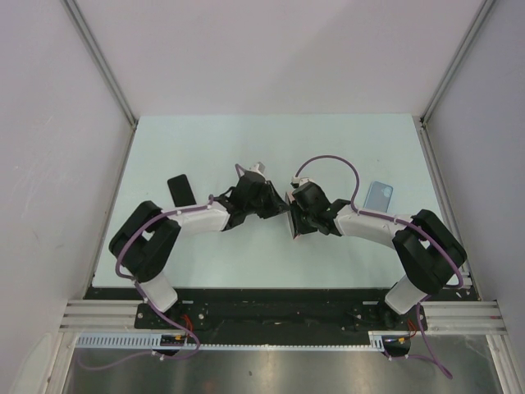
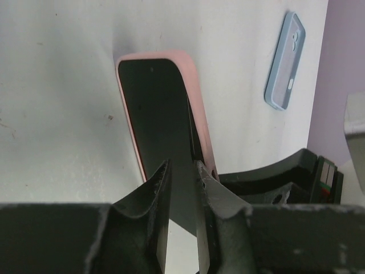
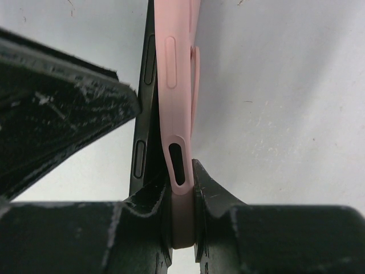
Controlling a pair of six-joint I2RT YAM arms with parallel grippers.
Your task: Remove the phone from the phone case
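Observation:
The black phone (image 2: 154, 114) stands tilted in a pink case (image 2: 197, 94), its screen facing the left wrist camera. Along one long side, a gap shows between phone and case. In the right wrist view, my right gripper is shut on the case's pink edge (image 3: 174, 108), with the phone's dark side (image 3: 139, 157) to the left of it. My left gripper is slightly open in front of the screen, the phone's dark face and edge visible between its fingers. A left finger (image 3: 108, 105) reaches close to the phone's side; contact is unclear.
A light blue case (image 1: 378, 197) lies at the right of the white table, and a black flat object (image 1: 181, 190) lies at the left. The back of the table is clear. Both arms nearly meet at the middle.

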